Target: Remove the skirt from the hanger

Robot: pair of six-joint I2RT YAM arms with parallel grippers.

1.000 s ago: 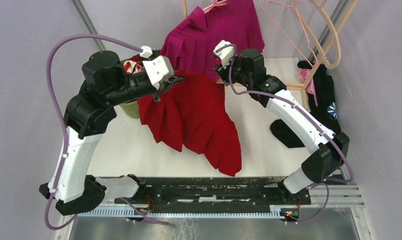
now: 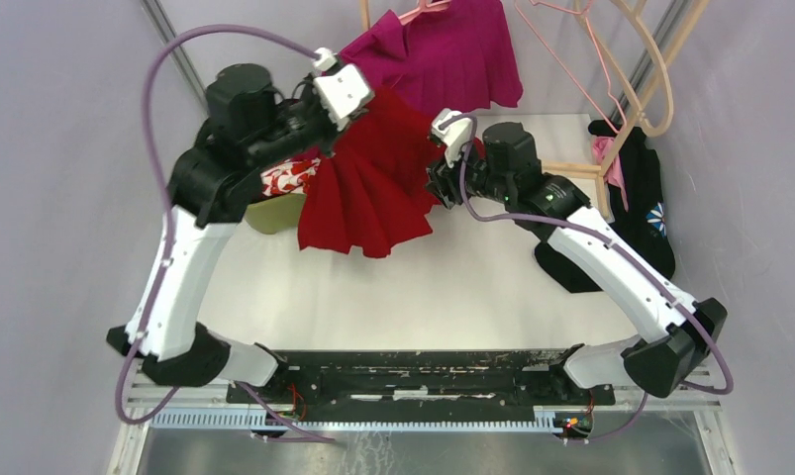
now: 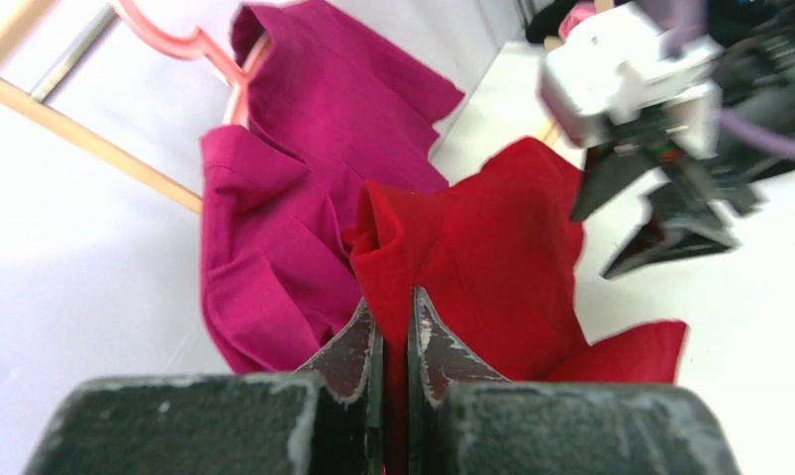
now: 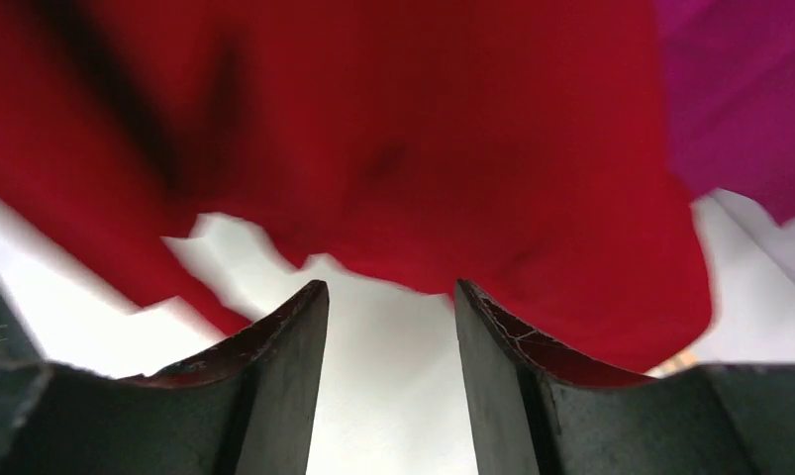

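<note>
A red skirt (image 2: 368, 188) hangs over the table from my left gripper, whose fingers are shut on a gathered fold of it. A magenta skirt (image 2: 443, 54) hangs on a pink hanger (image 2: 423, 10) at the back, behind the red one. My right gripper stands open beside the red skirt's right side. In the right wrist view the red fabric (image 4: 423, 148) fills the space beyond its fingertips, partly blurred; none is clearly between them.
A wooden rack (image 2: 646, 89) with empty pink hangers stands at the right. Dark clothing (image 2: 571, 267) lies beside it. An olive bin (image 2: 269, 218) with patterned cloth is at the left, partly hidden. The front of the white table is clear.
The red skirt's lower end has risen from near the table's front edge toward the back. The left arm shifted right and toward the back; the right arm moved toward the front.
</note>
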